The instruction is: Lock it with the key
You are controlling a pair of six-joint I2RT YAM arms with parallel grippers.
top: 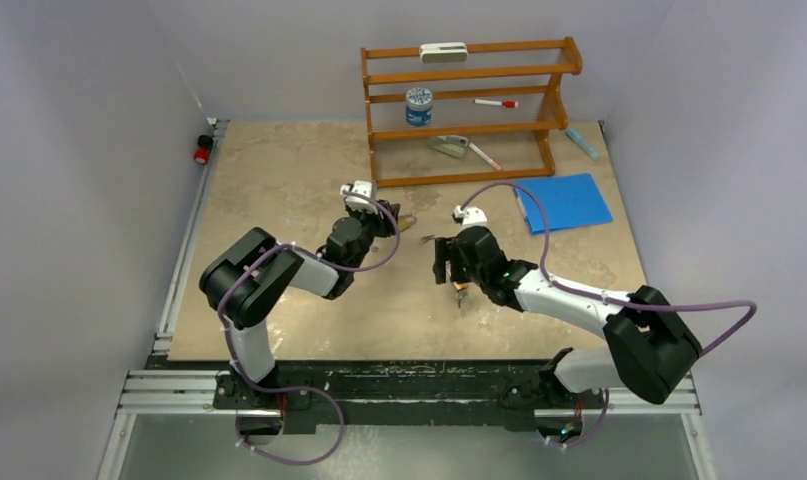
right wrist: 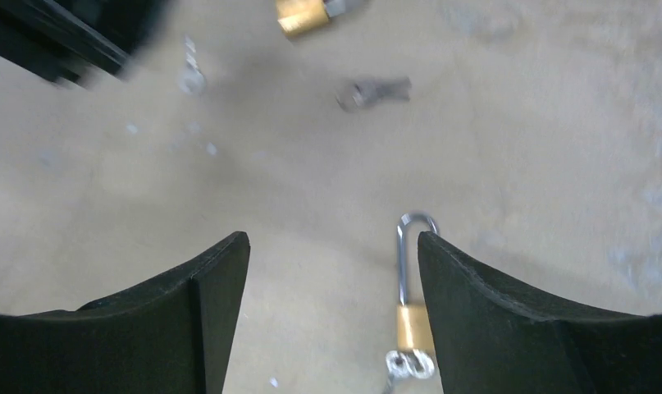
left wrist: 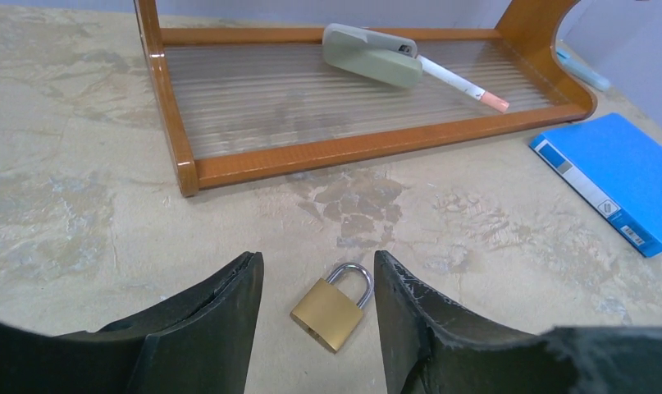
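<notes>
A small brass padlock with a short silver shackle lies on the table, seen between the fingers of my left gripper, which is open and apart from it. A loose silver key lies on the tabletop; in the right wrist view this key is blurred. My right gripper stands open with nothing held, above a second brass padlock with a long shackle and keys at its lower end. Its right finger hides part of that padlock. Another small silver piece lies near the left gripper.
A wooden rack stands at the back, holding a blue jar, markers and staplers. A blue folder lies at the back right. Bare tabletop stretches out in front of the grippers.
</notes>
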